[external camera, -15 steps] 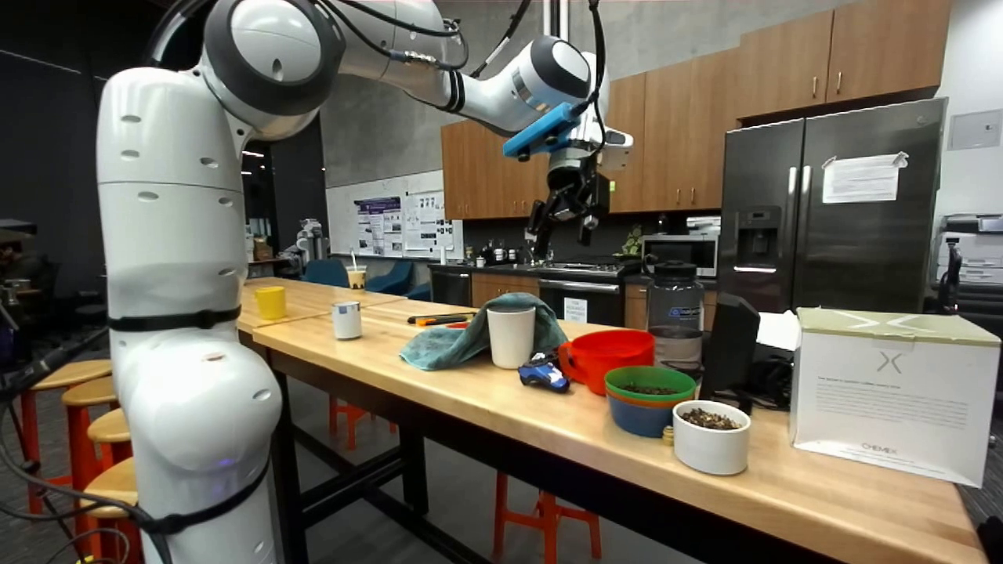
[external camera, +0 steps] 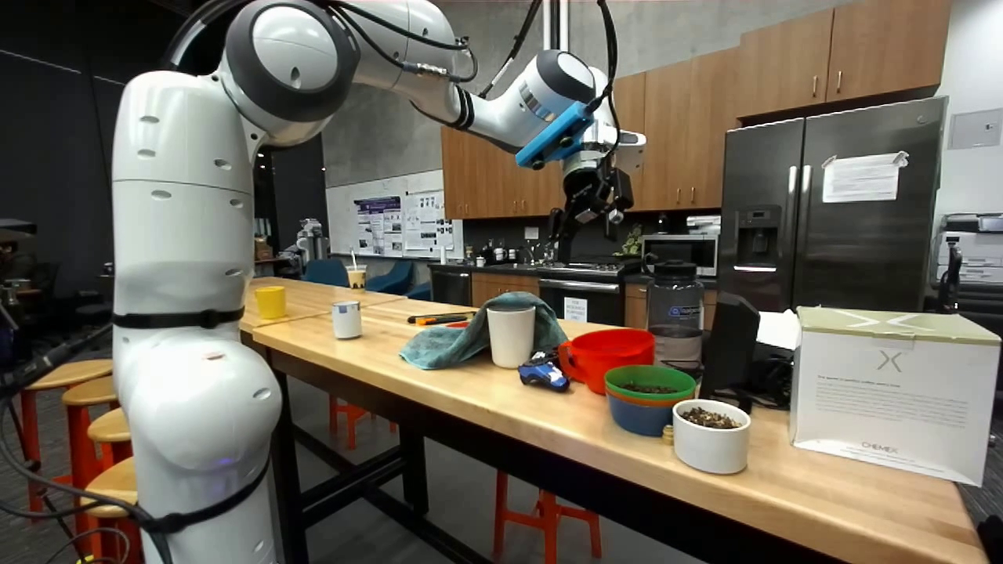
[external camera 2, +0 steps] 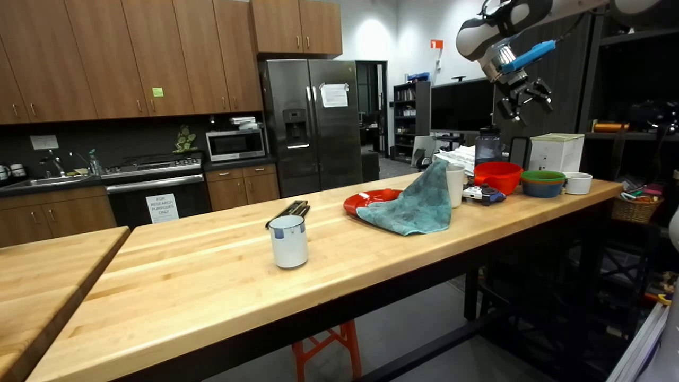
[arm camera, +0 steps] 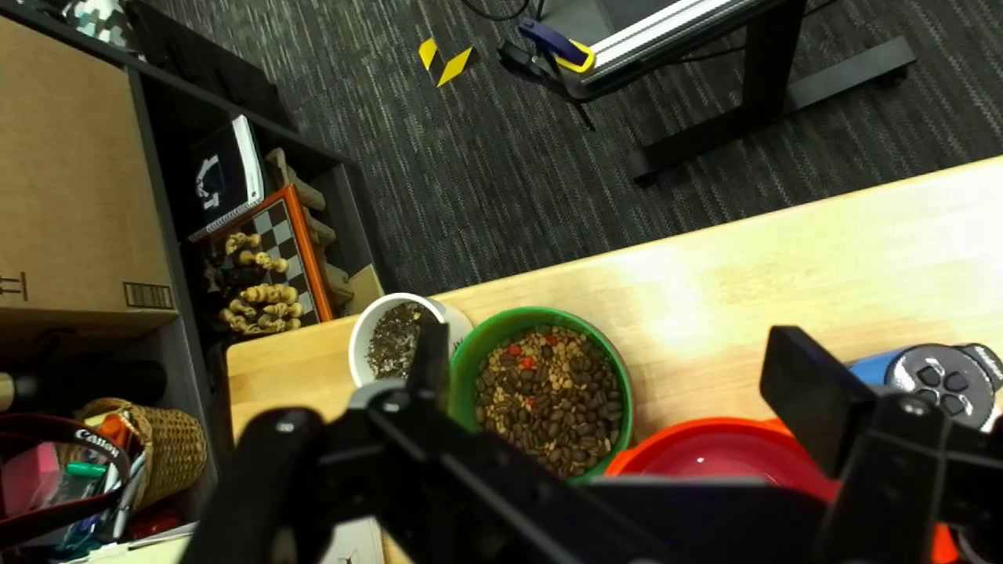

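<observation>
My gripper hangs open in the air, high above the right part of the table, with nothing between its fingers. Below it in the wrist view lies a green bowl [arm camera: 616, 362] of mixed beans. Exterior view 1 shows this bowl on top of a blue bowl [external camera: 639, 417]. Touching or close to it is a white bowl [external camera: 711, 451] holding dark, leafy bits. A red container [external camera: 611, 357] stands beside the stack, and a blue game controller [external camera: 543, 372] lies near it. Further along, a teal cloth [external camera 2: 410, 207] is draped partly over a red plate [external camera 2: 363, 200].
A white cup [external camera: 510, 338] stands against the cloth. Behind the bowls are a dark bottle [external camera: 675, 315] and a white box [external camera: 893, 395]. A white mug [external camera 2: 289, 245] stands further off, where the table [external camera 2: 191, 274] has free room.
The arm and gripper have shifted to the right in exterior view 1. The things on the table look unmoved.
</observation>
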